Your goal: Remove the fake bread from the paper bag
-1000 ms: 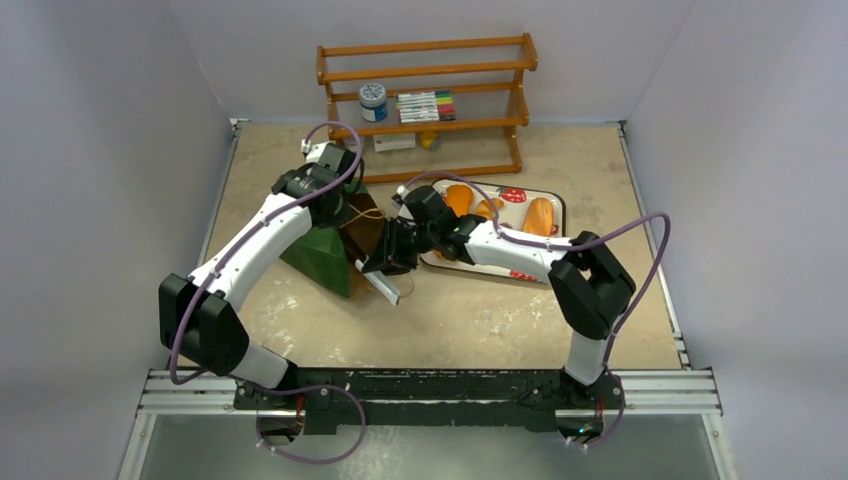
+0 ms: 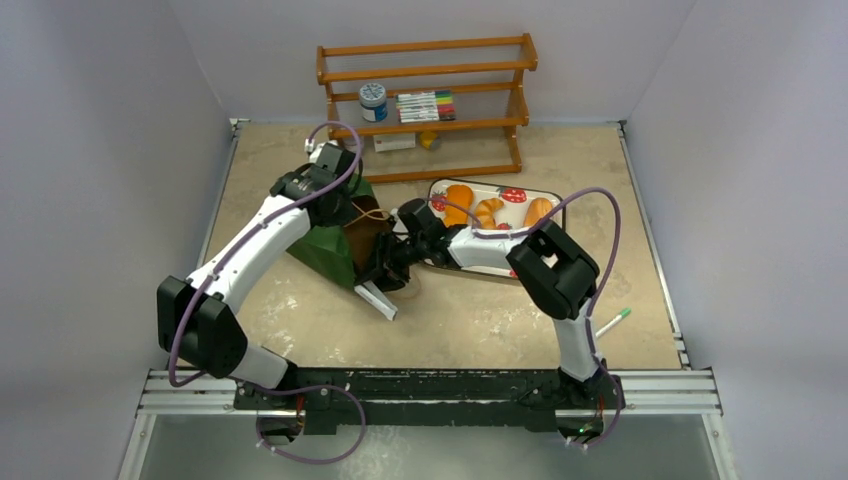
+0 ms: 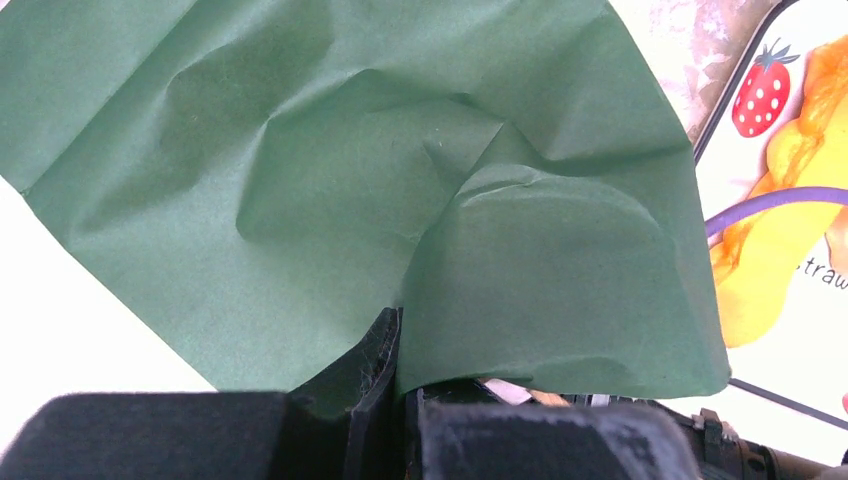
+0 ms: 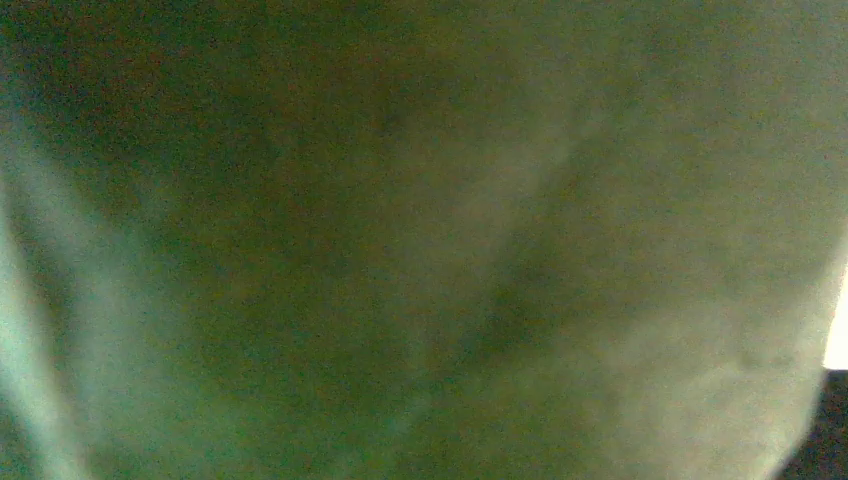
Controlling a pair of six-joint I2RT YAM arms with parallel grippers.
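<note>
The green paper bag [image 2: 328, 255] lies at left centre in the top view, its brown inside showing at the mouth. My left gripper is shut on the bag's paper, which runs down between its fingers in the left wrist view. At the mouth, my right gripper [image 2: 372, 272] reaches into the bag, open; its fingertips are hidden there. The right wrist view is filled by blurred, dark bag paper [image 4: 420, 240], with part of one finger [image 4: 828, 430] at the lower right. No bread can be made out inside the bag.
A strawberry-print tray [image 2: 545, 197] right of the bag holds bread pieces, among them an orange loaf [image 2: 458, 203], a croissant [image 2: 488, 211] and a roll [image 2: 538, 211]. A wooden rack [image 2: 425, 125] stands behind. A pen [image 2: 613, 322] lies at right; the front table is clear.
My right gripper has moved left and slightly toward the front, further into the bag's mouth, its arm following. The left arm has stayed almost still.
</note>
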